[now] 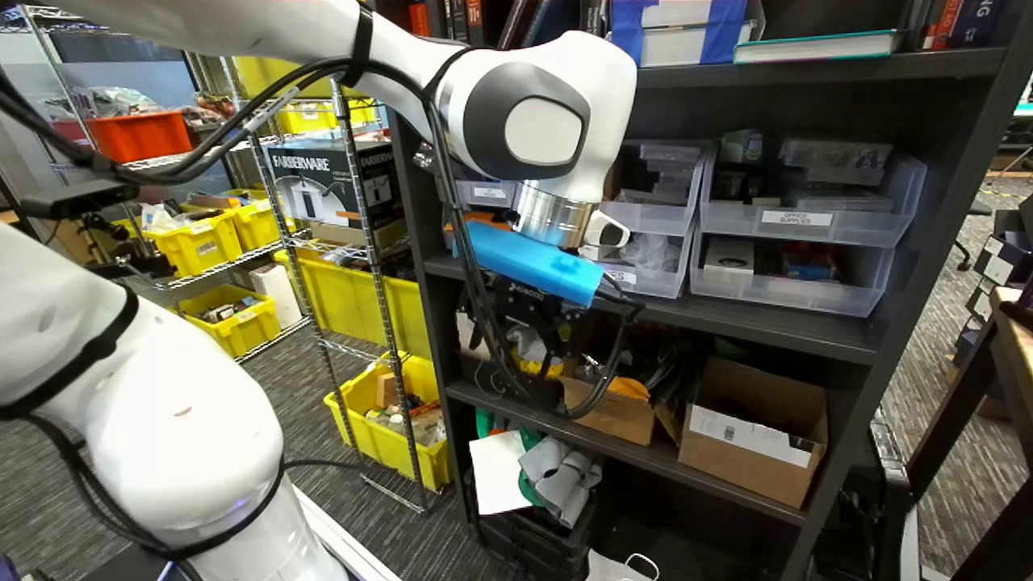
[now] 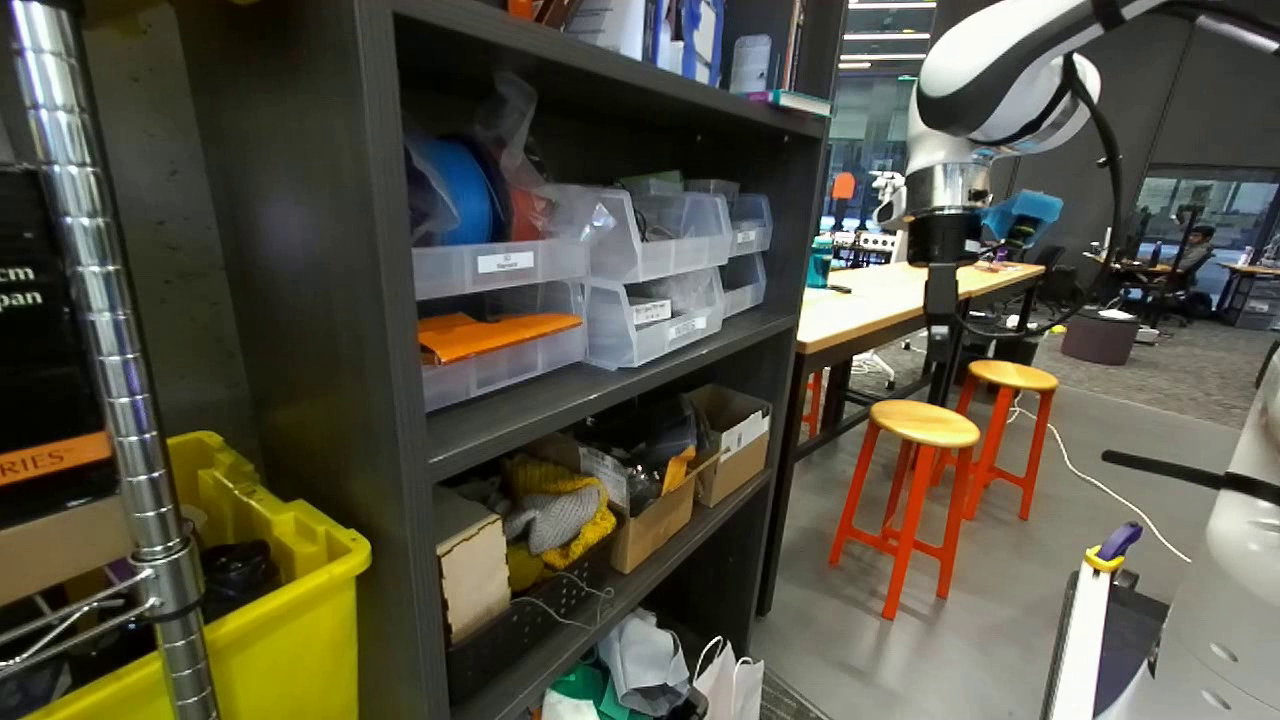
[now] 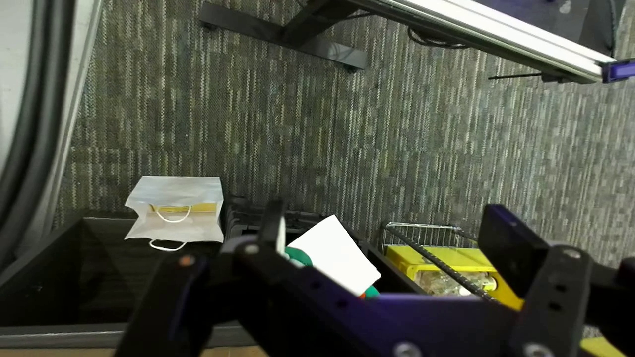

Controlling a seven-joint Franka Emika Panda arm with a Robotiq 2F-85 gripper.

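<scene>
My gripper [image 1: 535,339] hangs pointing down in front of the dark shelf unit, below the blue-wrapped camera mount [image 1: 533,261]. In the wrist view, the two dark fingers [image 3: 506,244] of the gripper stand wide apart, with no object held between them. Far below that gap, a white sheet [image 3: 336,256] lies over green items in a dark crate. From the side, the gripper [image 2: 943,314] appears as a narrow dark shape in the air beyond the shelves.
Clear bins [image 1: 809,213] and cardboard boxes [image 1: 755,436] fill the shelf unit. Yellow bins [image 1: 397,416] stand on a wire rack to the left. A white paper bag [image 3: 175,205] sits low beside the crate. Open carpet [image 3: 387,131] spreads between the robot's base and the shelves.
</scene>
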